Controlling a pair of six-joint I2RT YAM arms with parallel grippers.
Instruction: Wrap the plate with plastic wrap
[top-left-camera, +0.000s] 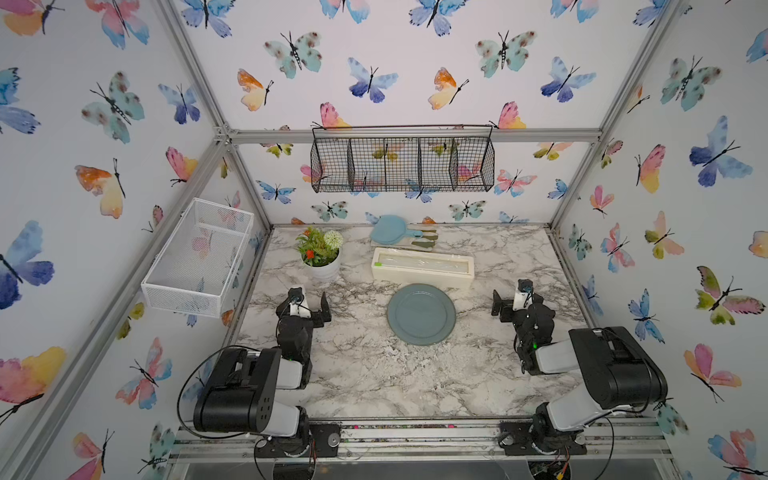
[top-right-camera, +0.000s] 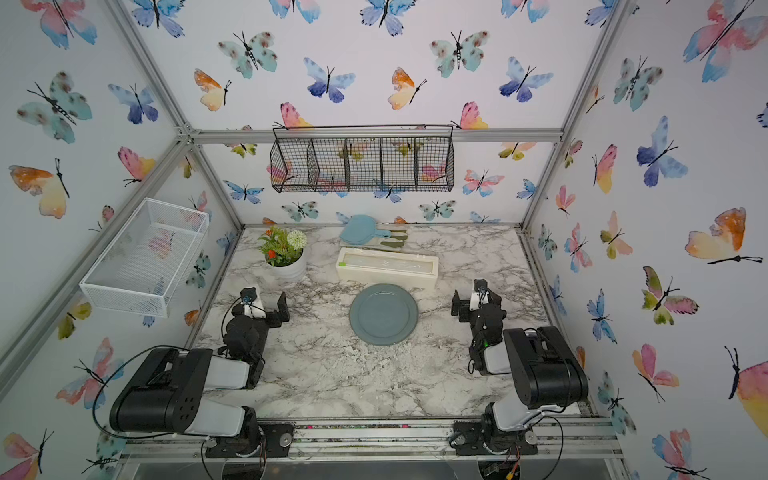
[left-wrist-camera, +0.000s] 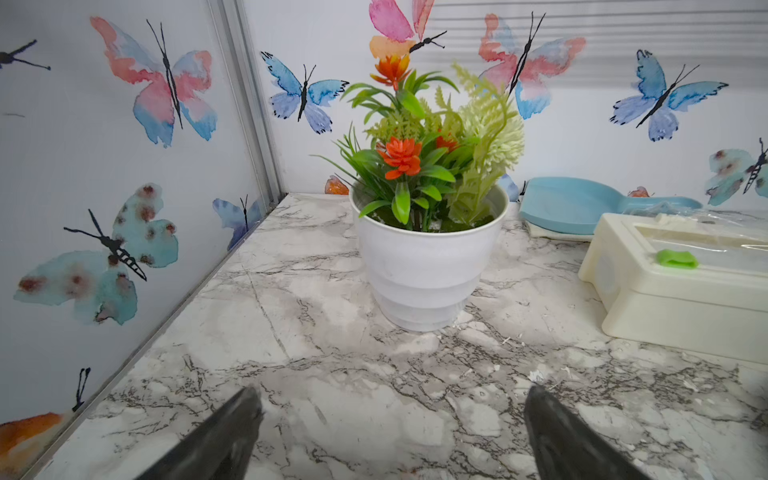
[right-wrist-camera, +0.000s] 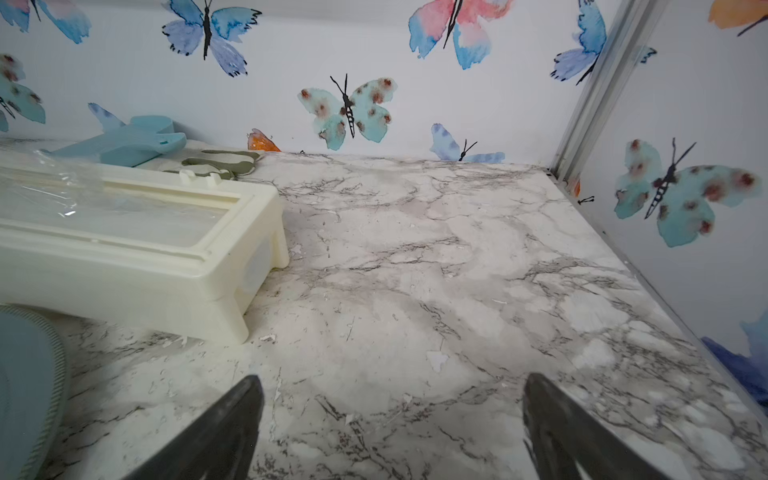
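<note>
A round blue-grey plate (top-left-camera: 421, 314) lies flat and uncovered on the marbled table between my two arms. Just behind it stands a long cream wrap dispenser (top-left-camera: 424, 277). Clear plastic wrap (right-wrist-camera: 68, 192) shows in its top, loosely crumpled toward one part, and a green slider (left-wrist-camera: 677, 258) sits at its left end. My left gripper is open left of the plate, the gap between its fingers empty. On the plate's other side, my right gripper also stands open and holds nothing. Only the plate's right edge (right-wrist-camera: 49, 384) enters the right wrist view.
A white pot with flowers (left-wrist-camera: 432, 256) stands ahead of my left gripper. Behind the dispenser lie a light blue pan-like item (top-left-camera: 389, 229) and green-handled utensils (right-wrist-camera: 228, 164). A wire rack (top-left-camera: 403, 164) hangs on the back wall, a white mesh basket (top-left-camera: 183, 301) at left. The table's right side is clear.
</note>
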